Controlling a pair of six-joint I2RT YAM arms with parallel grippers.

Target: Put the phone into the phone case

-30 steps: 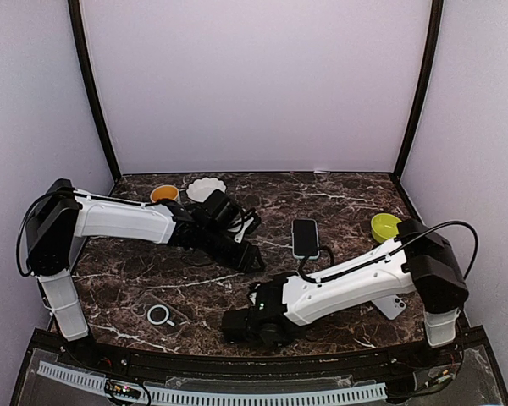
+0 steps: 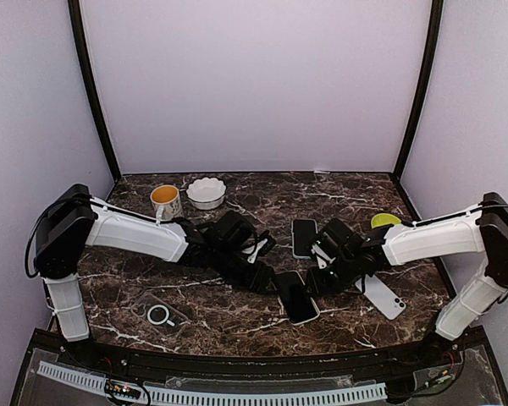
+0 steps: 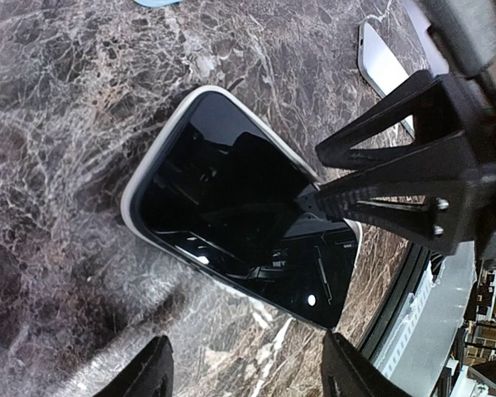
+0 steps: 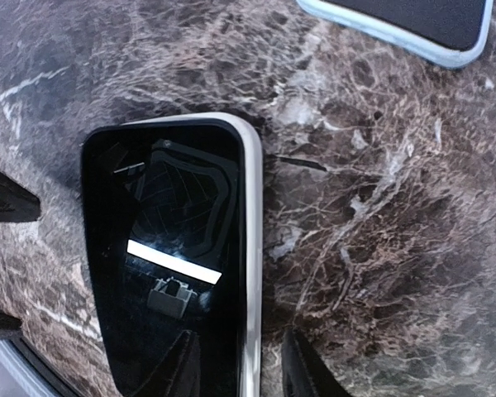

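Observation:
A black-screened phone [image 2: 296, 298] [image 3: 231, 198] [image 4: 161, 240] lies on the marble table at front centre, with a pale rim along its edges, apparently the case; how far it is seated I cannot tell. My left gripper [image 2: 262, 281] is open just left of it, fingers empty. My right gripper [image 2: 320, 283] hangs at the phone's right side, fingers parted over its right edge, nothing visibly clamped.
A second phone [image 2: 304, 238] lies behind, a white phone [image 2: 379, 296] at right, a clear case [image 2: 159, 315] at front left. A mug [image 2: 166, 201], white bowl [image 2: 207, 190] and green bowl [image 2: 383, 220] stand further back.
My right gripper has moved back from the front edge to beside the phone, uncovering it. My left gripper has moved right and down toward the phone.

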